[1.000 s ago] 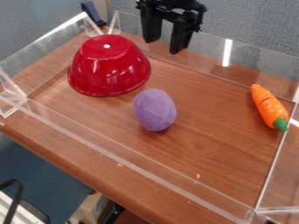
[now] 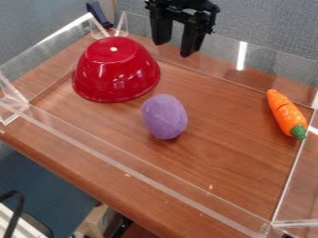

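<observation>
My black gripper (image 2: 177, 33) hangs at the top centre of the view, above the back part of the wooden tray, its two fingers apart with nothing between them. An upside-down red bowl (image 2: 114, 70) sits at the back left. A purple egg-shaped object (image 2: 165, 116) lies near the middle. An orange carrot (image 2: 284, 112) with a green tip lies on the right. The gripper is clear of all three.
Clear low walls bound the wooden surface (image 2: 187, 177) on all sides. The front and the middle right of the surface are bare. A dark blue object (image 2: 97, 15) stands outside at the back left.
</observation>
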